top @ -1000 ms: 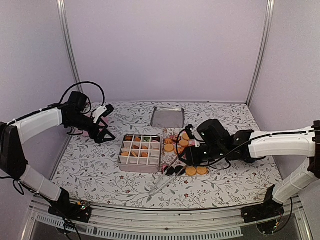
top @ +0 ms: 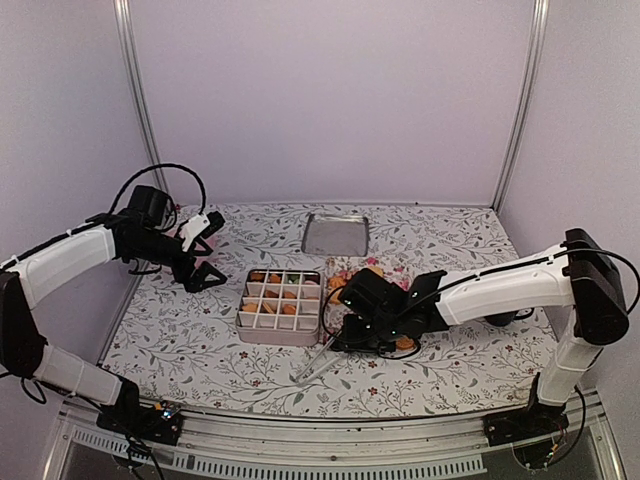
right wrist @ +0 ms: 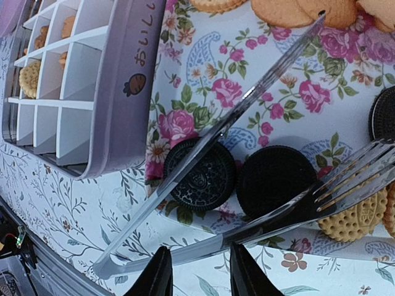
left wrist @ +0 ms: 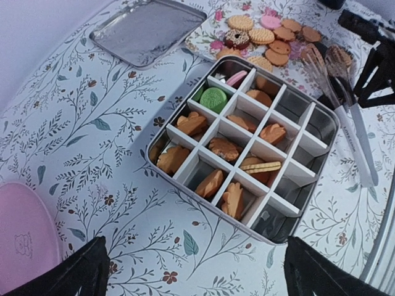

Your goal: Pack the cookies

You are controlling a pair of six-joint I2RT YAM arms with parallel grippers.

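The divided cookie box [top: 279,330] holds assorted cookies, including a green one [left wrist: 213,100], with some compartments empty. Cookies, among them dark sandwich cookies [right wrist: 276,182], lie on a floral mat [right wrist: 227,74] to its right. Metal tongs [right wrist: 203,246] lie across the mat's front corner. My right gripper hangs over the tongs' handle end, fingers apart with nothing visible between them. My left gripper [top: 205,279] is open and empty at the left, above the table.
A grey tray [top: 335,236] sits at the back. A pink plate [left wrist: 21,237] is at the left. The front-left table is clear.
My right gripper has moved toward the front left, down over the tongs near the box. The left arm has shifted only slightly.
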